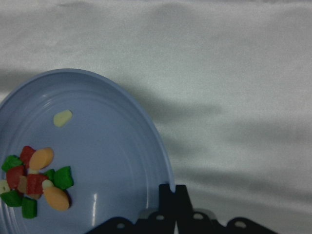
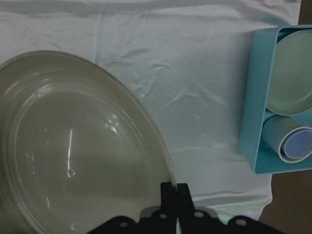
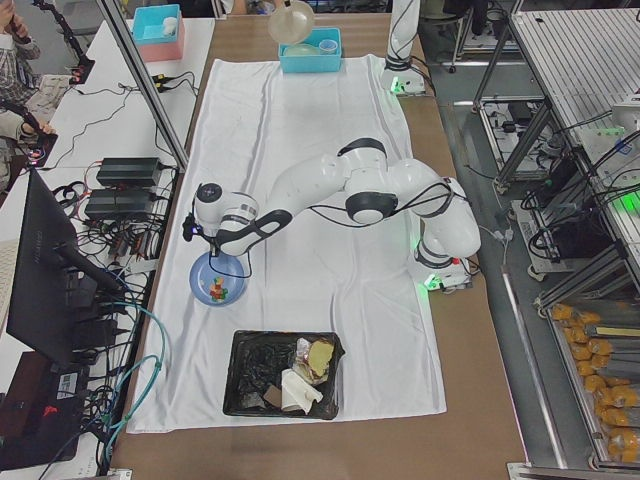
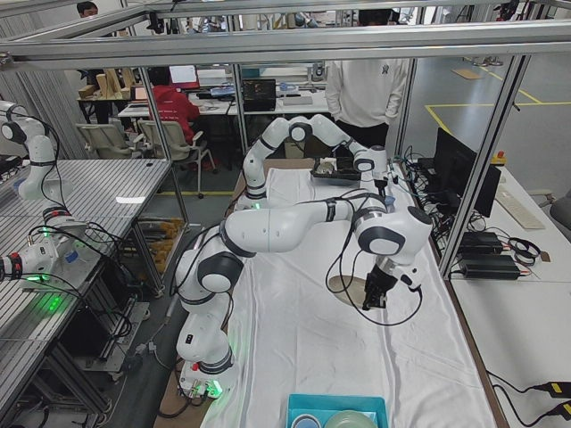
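Note:
A blue plate point(image 1: 107, 141) holding red, green, orange and pale food pieces point(image 1: 36, 183) lies on the white cloth. My left gripper is shut on its rim at the edge. A beige plate point(image 2: 78, 136) is in my right gripper, shut on its rim; in the camera left view this plate point(image 3: 291, 22) appears at the far end, near the turquoise bin.
The turquoise bin point(image 2: 256, 102) holds a green plate point(image 2: 292, 68) and cups point(image 2: 295, 144). A black tray point(image 3: 250, 370) with wrappers and scraps sits at the near end. Middle cloth is mostly clear beneath my left arm.

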